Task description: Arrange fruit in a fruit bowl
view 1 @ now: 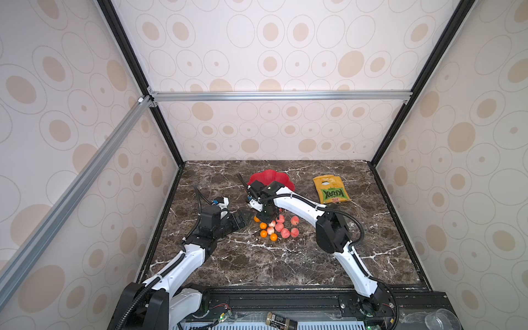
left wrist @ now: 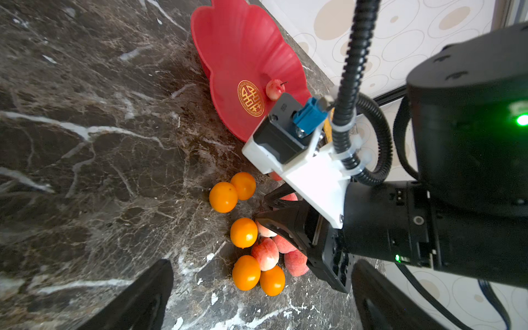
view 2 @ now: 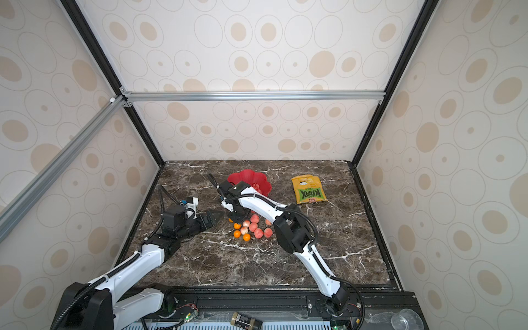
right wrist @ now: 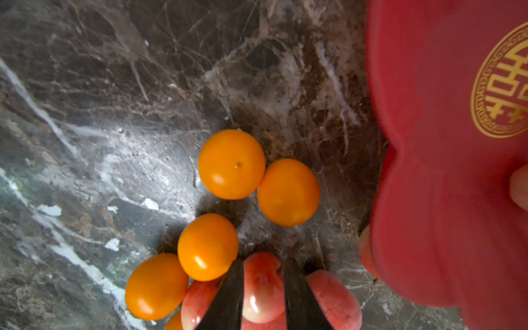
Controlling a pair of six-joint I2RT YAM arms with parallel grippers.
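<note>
The red scalloped bowl (left wrist: pixel 220 55) holds a small reddish fruit (left wrist: pixel 275 89) in the left wrist view. Several oranges (left wrist: pixel 243 232) and peaches (left wrist: pixel 265 254) form a cluster on the marble table in front of it. My right gripper is open, low above the cluster, a pale red fruit showing between its fingertips. My left gripper (view 1: pixel 240 219) stands left of the cluster, apparently open with nothing between its fingers.
A yellow bag (view 1: pixel 331 188) lies at the back right. The table is clear at the front and far left. The right arm reaches across the middle, partly hiding the bowl.
</note>
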